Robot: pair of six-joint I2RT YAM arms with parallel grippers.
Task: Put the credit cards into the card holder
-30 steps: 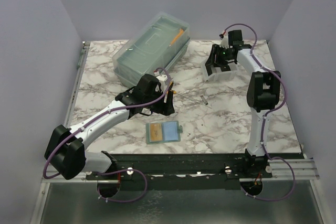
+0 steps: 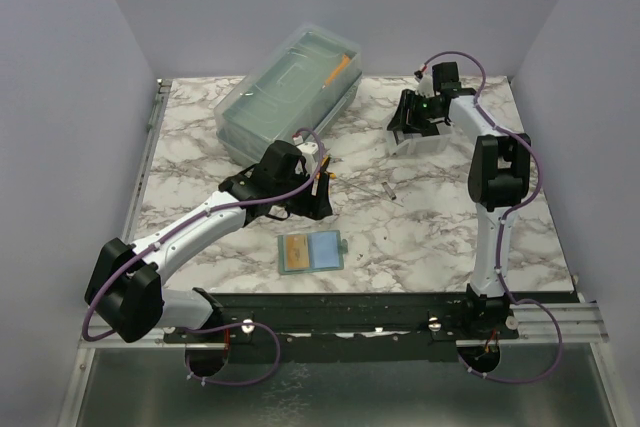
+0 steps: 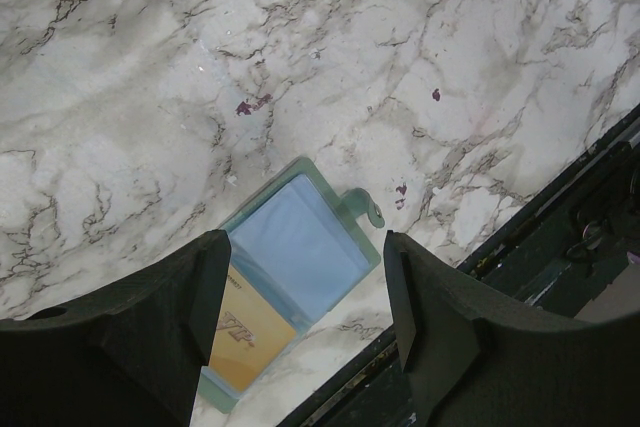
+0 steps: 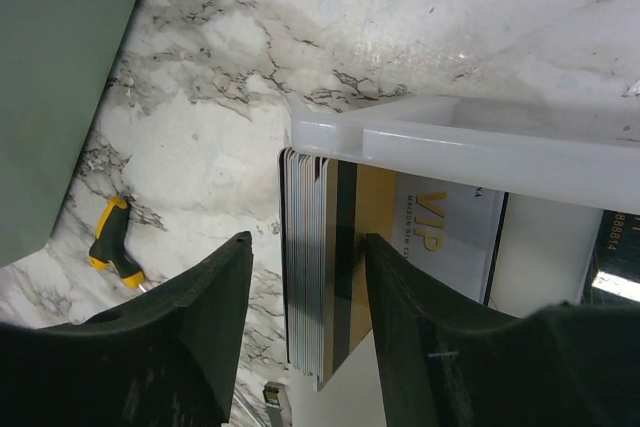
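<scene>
The green card holder (image 2: 343,260) lies flat at front centre; a gold card (image 3: 245,332) fills one pocket, and the other pocket looks pale blue. Above and behind it, my left gripper is open and empty. In the right wrist view a stack of cards (image 4: 305,317) stands on edge in a white box (image 4: 450,152), with a gold card and a grey VIP card (image 4: 440,222) leaning behind. My right gripper straddles the stack, part open. Its right finger overlaps the gold card, while a gap shows beside the left one.
A large lidded clear bin (image 2: 285,92) stands at back left. A yellow-black screwdriver (image 4: 113,242) and a small USB-like stick (image 2: 389,190) lie on the marble table between the arms. Around the card holder the table is clear.
My right gripper has shifted slightly toward the front and down at the white box. The left arm and the card holder have stayed still.
</scene>
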